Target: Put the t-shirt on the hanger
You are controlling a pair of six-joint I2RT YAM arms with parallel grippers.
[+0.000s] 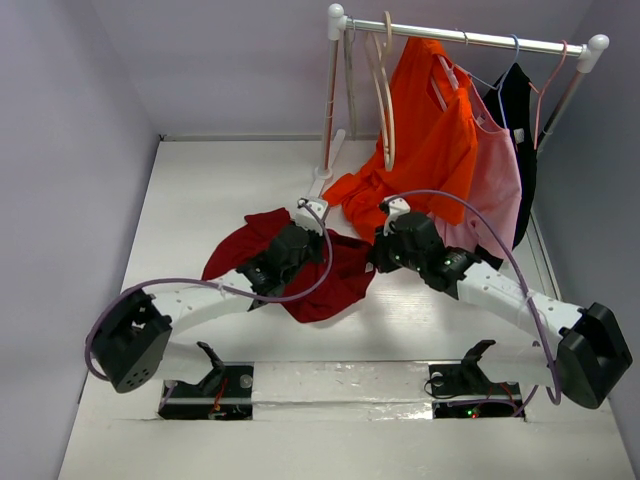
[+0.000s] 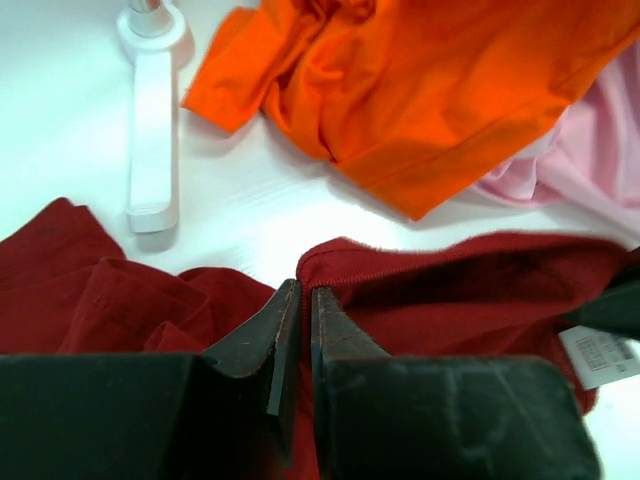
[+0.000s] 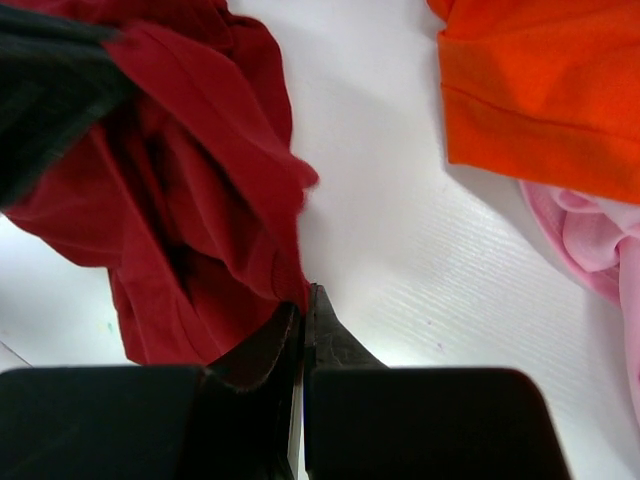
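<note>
The dark red t shirt lies bunched on the white table. My left gripper is shut on a raised fold of it, pinched between the fingertips in the left wrist view. My right gripper is shut on another edge of the red cloth, which runs into its fingertips in the right wrist view. A white label shows at that side in the left wrist view. Empty hangers hang at the rail's left end.
The rail stands at the back right with an orange garment, a pink one and a black one hanging, the orange one's hem resting on the table. Free table shows at the back left and front.
</note>
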